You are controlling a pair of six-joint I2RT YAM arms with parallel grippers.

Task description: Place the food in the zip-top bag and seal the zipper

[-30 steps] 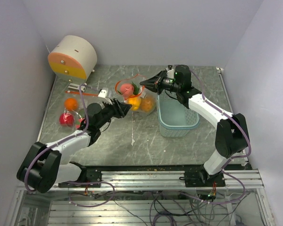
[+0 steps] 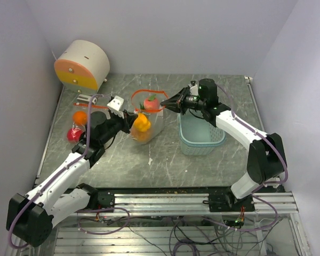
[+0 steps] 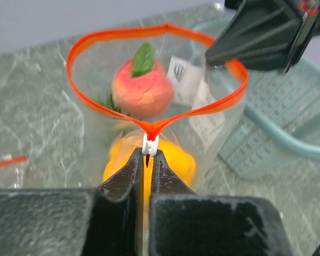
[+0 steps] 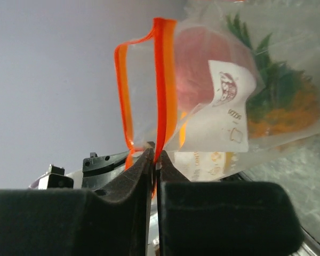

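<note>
An open clear zip bag with orange zipper (image 3: 98,37) holds a peach (image 3: 141,92), a yellow item (image 3: 176,160) and greens. My left gripper is shut on the white slider (image 3: 150,143) at the front of the zipper. My right gripper has its fingertips at the zipper's edge on the bag's right side; the orange strip runs between them, and whether they are closed on it is unclear. In the top view the bag hangs between both grippers.
A mint basket (image 2: 201,141) stands right of the bag. Another bag with an orange and red fruit (image 2: 74,133) lies at left. A white-and-yellow box (image 2: 81,64) is at back left. The front middle of the grey surface is clear.
My left gripper has risen and moved left, with the bag's front drawn along, lifting and tilting it. My right arm has shifted slightly to the right.
</note>
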